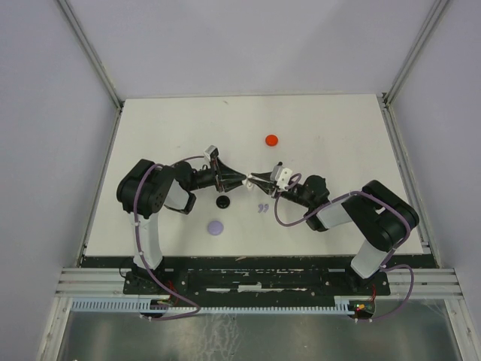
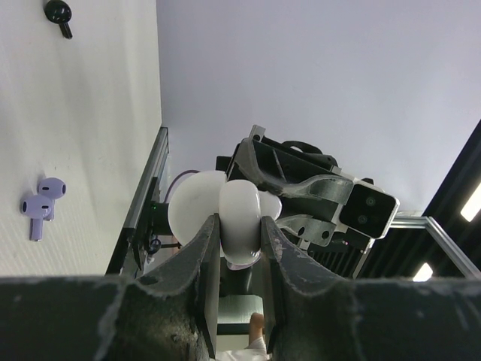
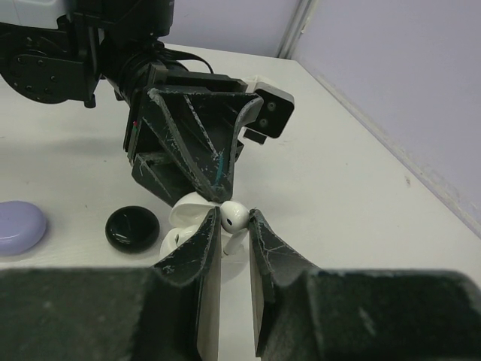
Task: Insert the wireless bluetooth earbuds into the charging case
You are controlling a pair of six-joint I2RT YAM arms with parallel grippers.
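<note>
The two grippers meet over the middle of the white table. My left gripper is shut on something white and glossy between its tips. My right gripper holds a white earbud at its fingertips, just in front of the open white charging case, whose lid stands up behind it. The case is partly hidden by both grippers, so whether the earbud sits inside a slot I cannot tell. Two lilac earbuds lie together on the table.
A black round case and a lilac case lie nearby; a red round case sits farther back. A black earbud lies on the table. The table around these is clear.
</note>
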